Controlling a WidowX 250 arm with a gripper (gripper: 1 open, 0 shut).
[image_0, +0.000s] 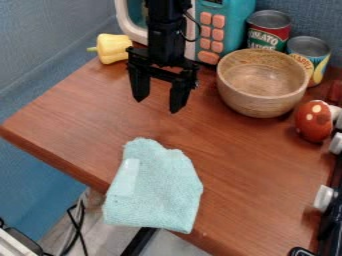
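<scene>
The black gripper (159, 92) hangs over the upper middle of the wooden table, left of a wooden bowl (261, 92). Its two fingers stand apart with nothing between them. A folded light-blue cloth (152, 190) lies at the front of the table, well below the gripper.
Behind stand a toy microwave (230, 30), a tomato can (267, 35) and another can (307, 62). A yellow object (112, 48) is at the back left, a red spotted object (313, 121) at the right. The left and middle tabletop is clear.
</scene>
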